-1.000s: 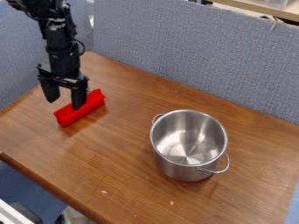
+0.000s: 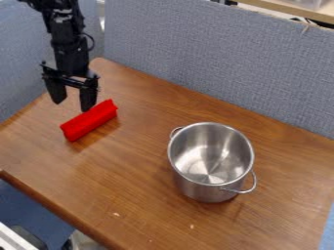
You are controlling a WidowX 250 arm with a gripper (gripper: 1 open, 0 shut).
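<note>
My black gripper (image 2: 72, 96) hangs above the left part of the wooden table, its two fingers open and spread apart. Just below it and slightly to the right lies a red block-like bar (image 2: 89, 120), set diagonally on the table, with the gripper apart from it. A steel pot (image 2: 210, 153) with two handles stands on the right half of the table, empty inside.
The wooden table (image 2: 144, 210) has free room in the middle and front. Grey padded walls (image 2: 209, 54) border its back and left. A pale shelf sits at the top right.
My gripper has risen a little, away from the red object. The red object and the pot show no visible movement.
</note>
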